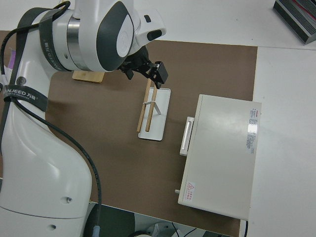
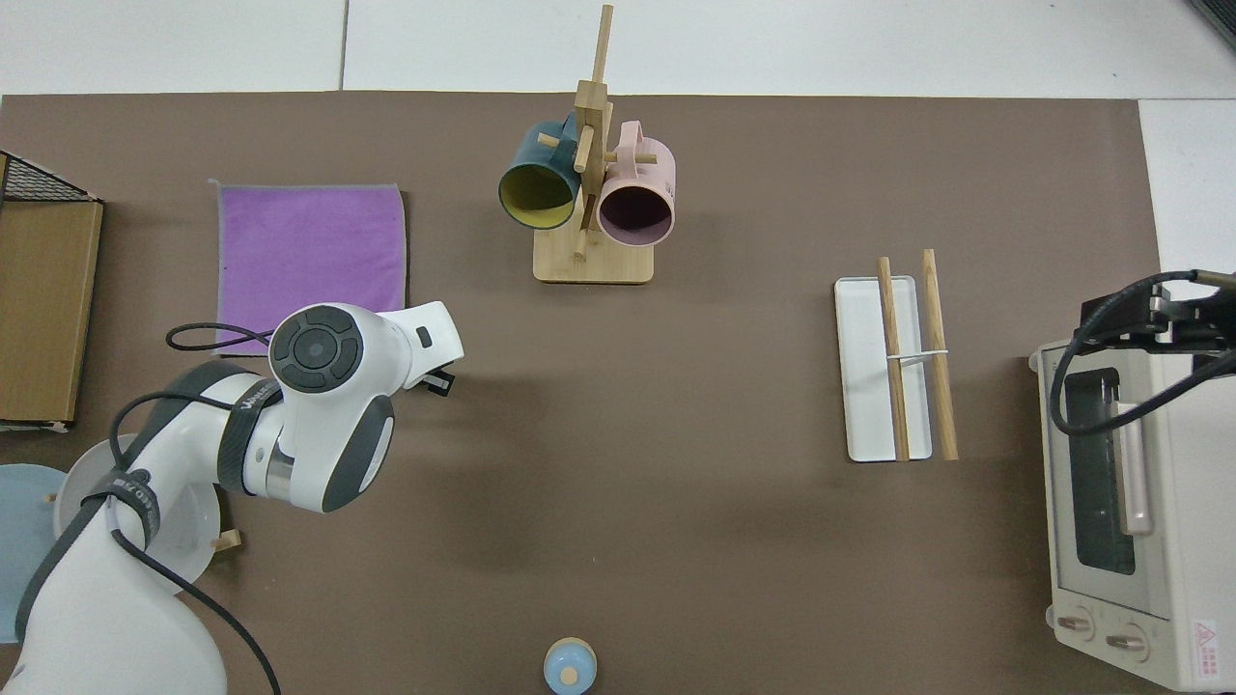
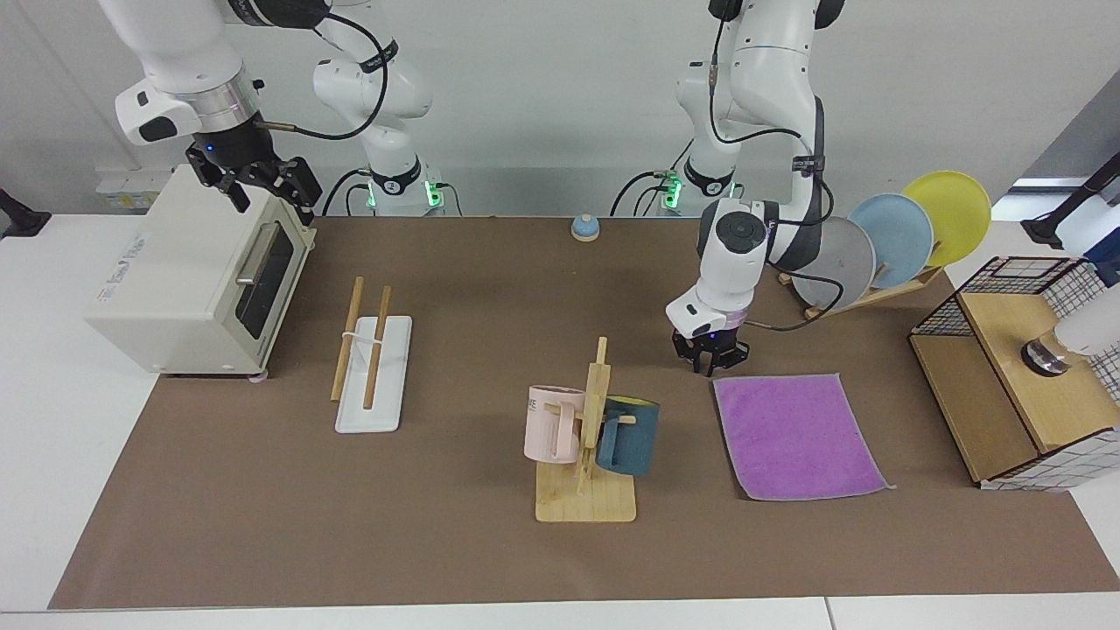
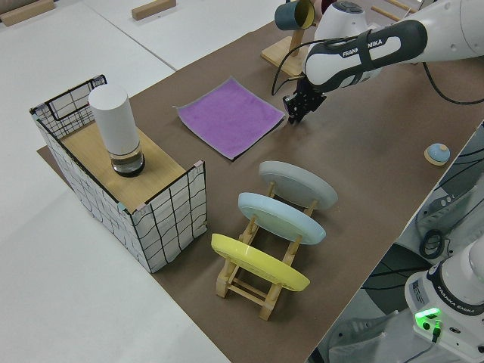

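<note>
Two arms are in view. One gripper hangs low over the brown mat near the purple cloth; in the top view it is mostly hidden under its white wrist. The other gripper is raised above the white toaster oven; in the left view its dark fingers point downward. I cannot tell whether either is open or shut. A blue mug and a pink mug hang on a wooden mug tree. A white board with two wooden sticks lies flat.
A plate rack holds yellow, blue and white plates beside a wire basket with a white cylinder. A small blue round object sits near the mat's edge. The middle of the mat is clear.
</note>
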